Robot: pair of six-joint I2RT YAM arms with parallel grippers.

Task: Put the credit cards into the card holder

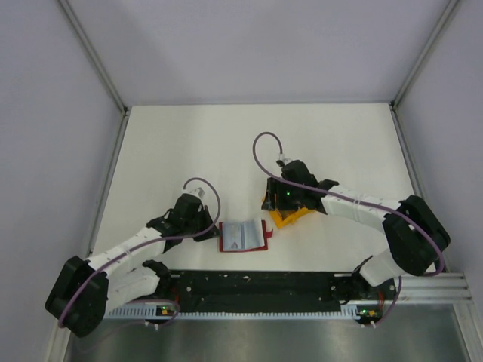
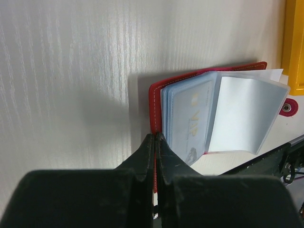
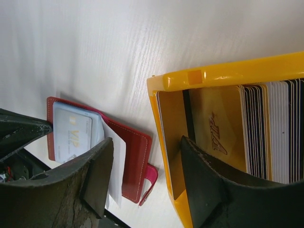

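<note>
The red card holder (image 1: 243,250) lies spread with clear sleeves, a VIP card (image 3: 79,132) showing in one. At its left edge my left gripper is shut; whether the thin cover is pinched between the fingertips I cannot tell. A yellow box (image 3: 175,80) holds several upright cards (image 3: 266,128) and a gold card (image 3: 171,137) along its left wall. My right gripper is open, its right fingertip (image 3: 187,154) inside the box against that gold card and its left fingertip (image 3: 107,152) outside the wall.
A red snap strap (image 3: 151,176) sticks out from the holder's right side, close to the yellow box. White table (image 1: 189,143) lies clear behind both. Both arms come in from the front corners.
</note>
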